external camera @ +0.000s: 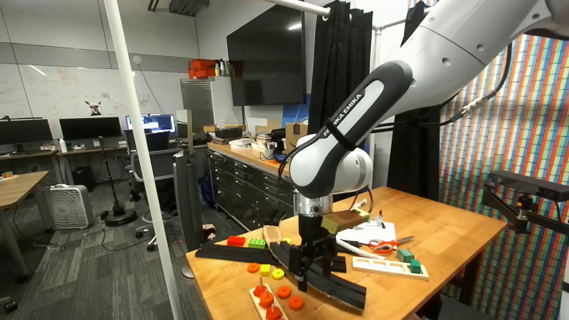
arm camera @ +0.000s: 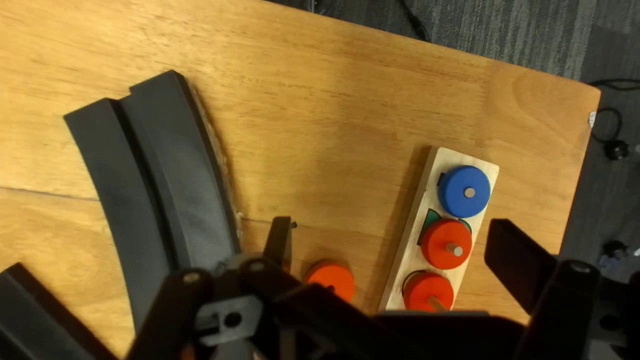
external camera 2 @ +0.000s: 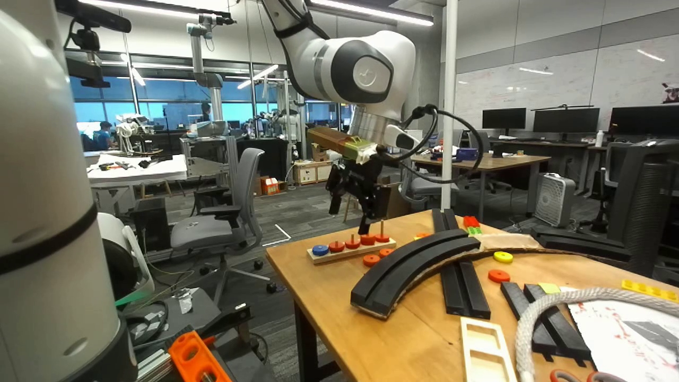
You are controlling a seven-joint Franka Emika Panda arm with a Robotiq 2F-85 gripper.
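My gripper is open, its fingers (arm camera: 516,258) wide apart with nothing held between them. It hangs above the table. In the wrist view, a wooden peg board (arm camera: 400,276) with a blue disc (arm camera: 460,191) and red discs (arm camera: 442,243) on its pegs shows between and beyond the fingers. A loose orange disc (arm camera: 331,279) lies beside the board, partly hidden by the gripper. Exterior view 2 has the gripper (external camera 2: 349,219) over the peg board (external camera 2: 337,255), and in exterior view 1 the gripper (external camera: 313,274) covers part of the curved black track (external camera: 341,290).
Straight black track pieces (external camera: 229,255) cross the table. Elsewhere lie a yellow disc (external camera: 278,274), a green block (external camera: 257,243), scissors (external camera: 382,245), a white rope (external camera 2: 531,318) and a cream tray (external camera: 384,266). Bare wood lies around the board, close to the table's corner.
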